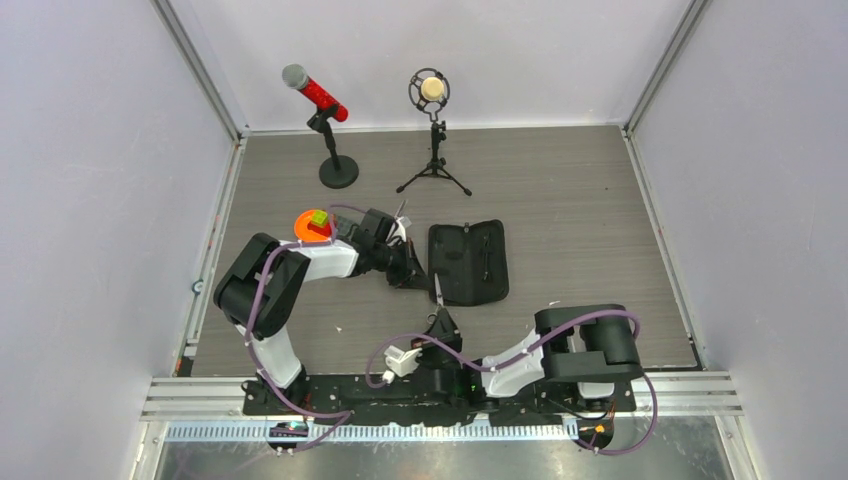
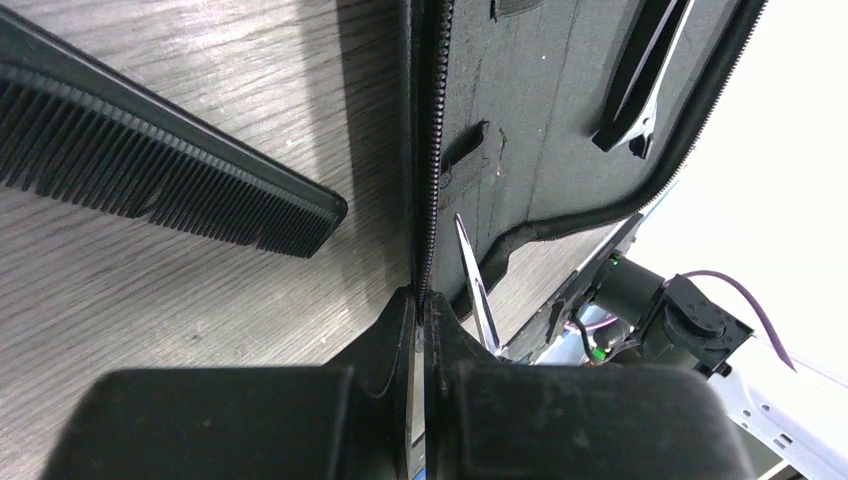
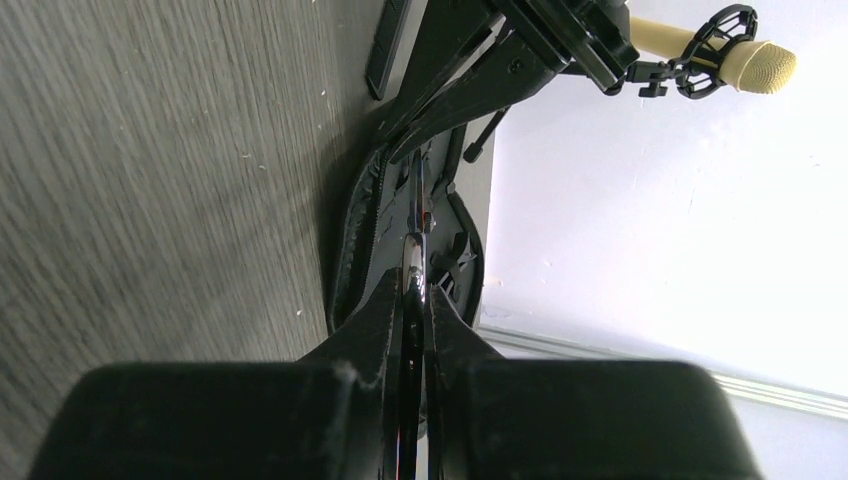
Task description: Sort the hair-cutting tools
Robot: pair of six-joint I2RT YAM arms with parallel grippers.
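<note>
The open black zip case [image 1: 468, 290] lies on the middle of the table. A black-handled tool [image 1: 487, 258] is inside its right half. At the case's left edge my left gripper is shut with the zippered rim [image 2: 432, 200] between its fingertips. My right gripper is shut on slim silver scissors [image 1: 438, 291] at the case's near left corner. Their blades [image 2: 470, 268] point over the case's lining, above the small fabric loops; whether they touch is unclear. Beside the case, a black comb [image 2: 170, 150] lies on the table.
An orange dish [image 1: 304, 226] with small coloured blocks sits behind the left arm. At the back stand a red microphone [image 1: 322, 97] and a black tripod microphone [image 1: 434, 140]. The table's right side is clear.
</note>
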